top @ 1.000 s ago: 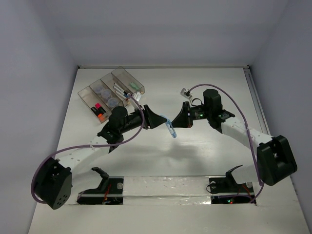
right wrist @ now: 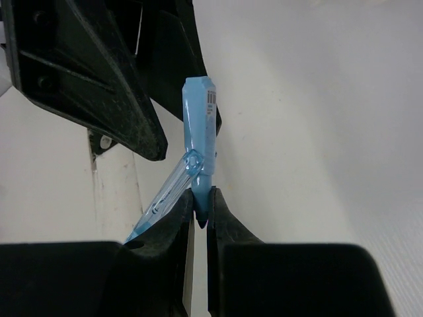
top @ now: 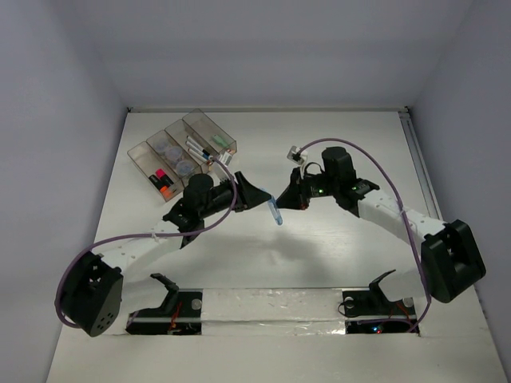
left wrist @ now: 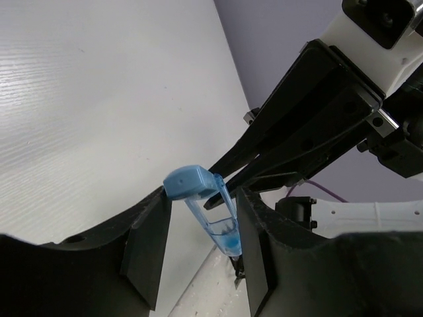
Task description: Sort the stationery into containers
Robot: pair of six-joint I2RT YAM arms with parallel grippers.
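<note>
A light blue item with a hinged clear arm (right wrist: 170, 188), perhaps a folding cutter, hangs above the table between both grippers. My right gripper is shut on the narrow lower end of its blue handle (right wrist: 200, 112). My left gripper stands part open around the other end, whose blue block (left wrist: 190, 182) lies between its fingertips, nearer one of them. Whether the left fingers touch it, I cannot tell. From above, the blue item (top: 275, 211) shows just below where the two grippers meet.
A clear divided container (top: 206, 132) sits at the back left. Its compartments hold red and black pieces (top: 162, 177), round clear items (top: 176, 152), white pens (top: 197, 148) and a green piece (top: 219, 140). Most of the table's middle and right back is bare.
Over the last second my right gripper has moved slightly left, carrying the blue item with it toward the left gripper. The left gripper has shifted only slightly. The container looks unchanged.
</note>
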